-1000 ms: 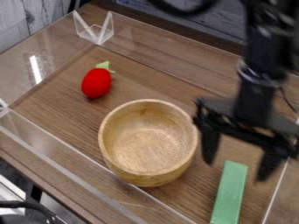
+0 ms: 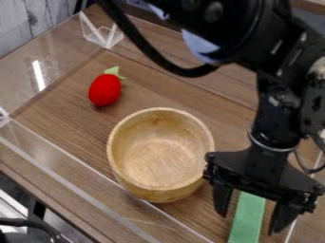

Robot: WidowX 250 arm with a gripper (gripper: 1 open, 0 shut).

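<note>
A black robot gripper (image 2: pixel 257 197) hangs low on the right side, open, its fingers over a green elongated block (image 2: pixel 246 224) at the bottom right. A round tan wooden bowl (image 2: pixel 152 152) sits left of the gripper. A red object with a green tip (image 2: pixel 105 88), like a vegetable, lies on the wooden surface at the upper left. Whether the fingers touch the green block is unclear.
The wooden tabletop (image 2: pixel 64 133) is clear around the red object and at the upper middle. Clear plastic edges run along the left side. The arm covers much of the upper right.
The gripper has come down and toward the front over the green block since a second ago. The bowl and red object are unmoved.
</note>
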